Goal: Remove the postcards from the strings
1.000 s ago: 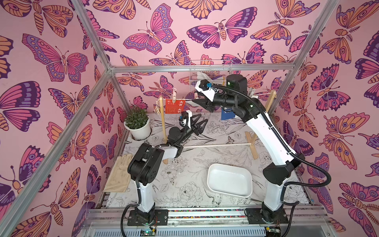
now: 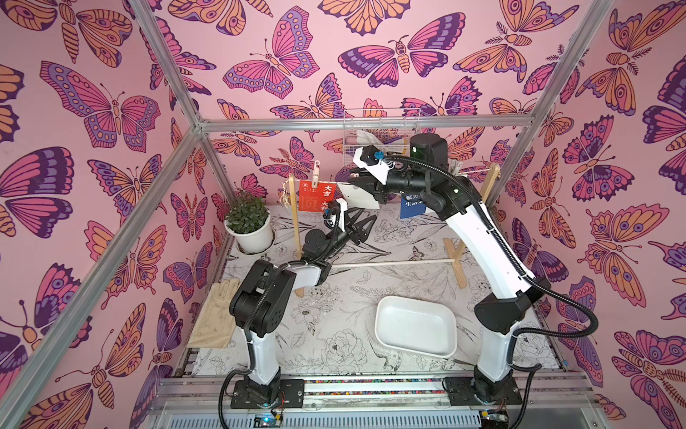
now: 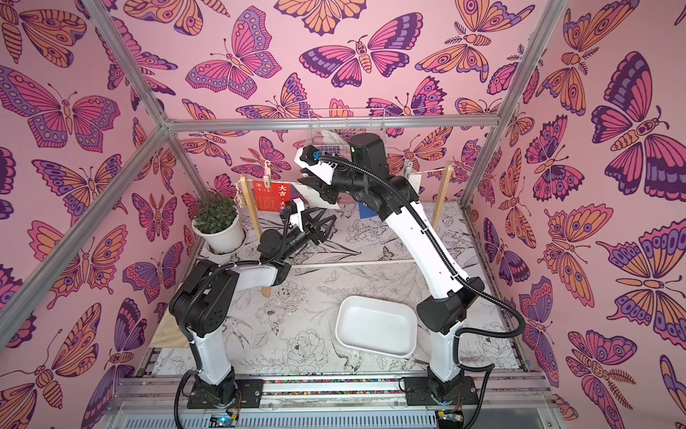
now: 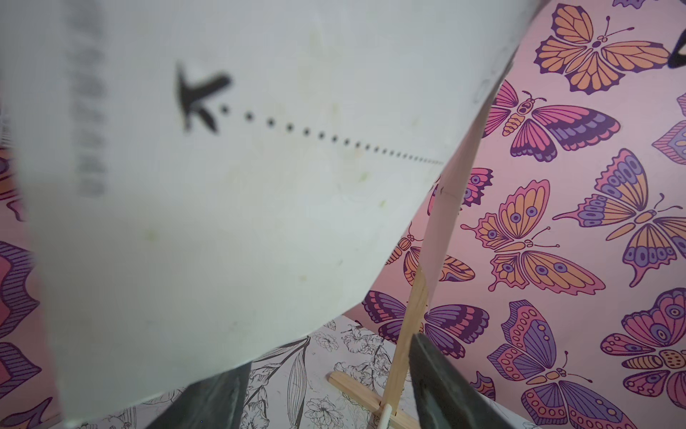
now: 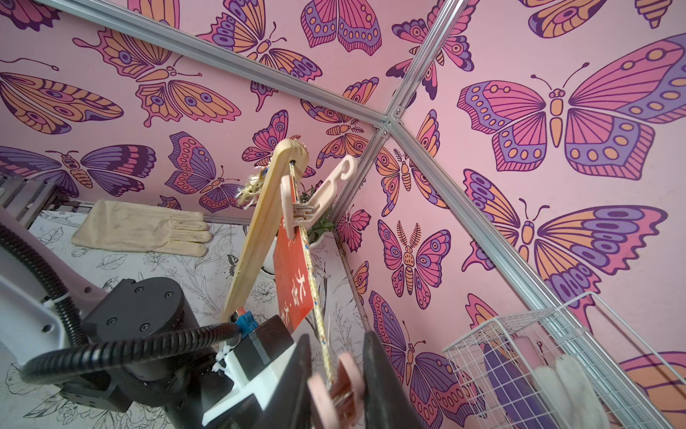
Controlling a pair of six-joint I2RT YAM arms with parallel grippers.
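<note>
A red postcard (image 2: 314, 196) hangs from the string by a pale clothespin (image 5: 311, 203) at the left. Beside it is a white postcard (image 2: 366, 196), seen very close as a pale sheet (image 4: 235, 214) in the left wrist view. A blue postcard (image 2: 412, 206) hangs farther right, partly behind my right arm. My right gripper stands partly open around a second clothespin (image 5: 336, 400) on the string; whether the fingers press it is unclear. Just below the white postcard, my left gripper is open, fingers apart, with no card visibly gripped.
Wooden posts (image 2: 294, 214) hold the string (image 5: 319, 314). A white tray (image 2: 416, 326) lies empty at front right. A potted plant (image 2: 249, 221) and beige gloves (image 2: 215, 314) sit at the left, a wire basket (image 5: 528, 371) at the back. The front middle table is clear.
The red postcard hangs slightly lower and tilts more, and more of the white postcard shows below the right gripper. Both arms have barely moved.
</note>
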